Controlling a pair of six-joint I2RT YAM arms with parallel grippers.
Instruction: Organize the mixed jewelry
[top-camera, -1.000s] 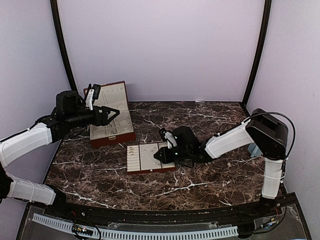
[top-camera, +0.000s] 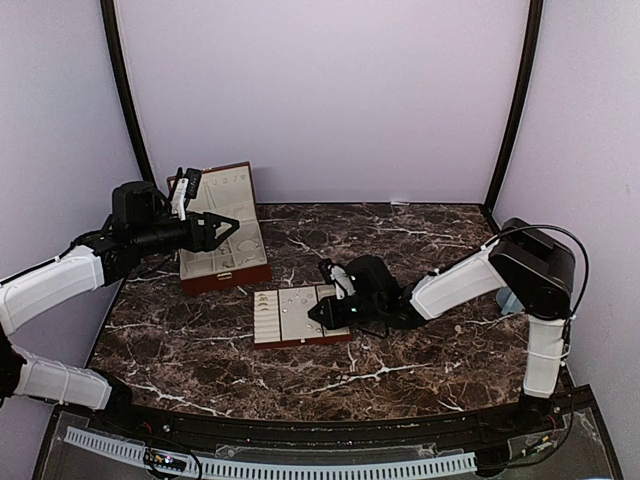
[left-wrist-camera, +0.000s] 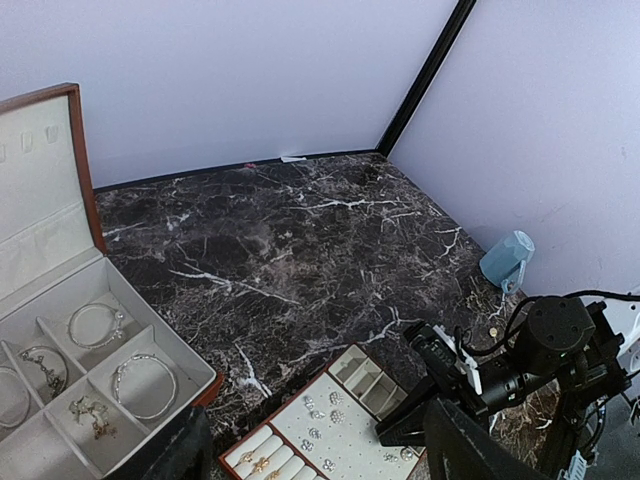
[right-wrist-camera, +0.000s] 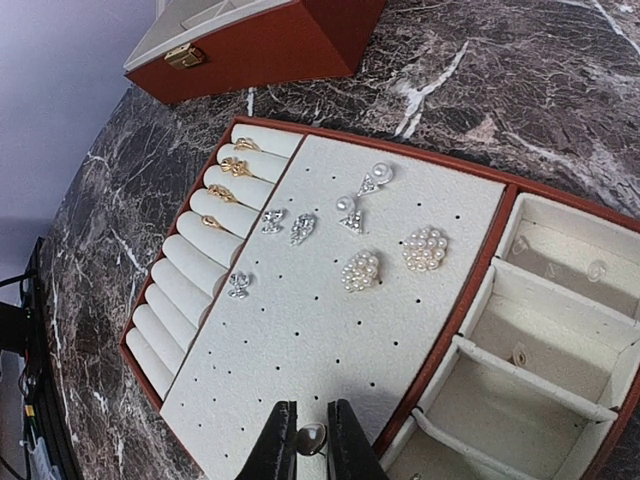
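Observation:
In the right wrist view my right gripper is shut on a small silver ball earring (right-wrist-camera: 311, 439), low over the white panel of the jewelry tray (right-wrist-camera: 310, 345). Pearl clusters (right-wrist-camera: 425, 249), pearl-drop earrings (right-wrist-camera: 376, 177) and silver studs (right-wrist-camera: 272, 221) sit on that panel. Gold rings (right-wrist-camera: 234, 167) rest in the upper ring rolls at its left side. My left gripper (top-camera: 228, 229) stands open above the lidded jewelry box (top-camera: 225, 283), its fingers wide apart in the left wrist view, nothing between them. Bracelets (left-wrist-camera: 145, 386) lie in the box's compartments.
The tray's right side has small compartments (right-wrist-camera: 540, 328) with a few tiny pieces inside. A blue mug (left-wrist-camera: 508, 261) stands at the table's right edge. Dark marble table (top-camera: 400, 235) lies mostly clear behind and right of the tray.
The right arm has dipped very slightly over the tray. The left arm and the boxes have stayed where they were.

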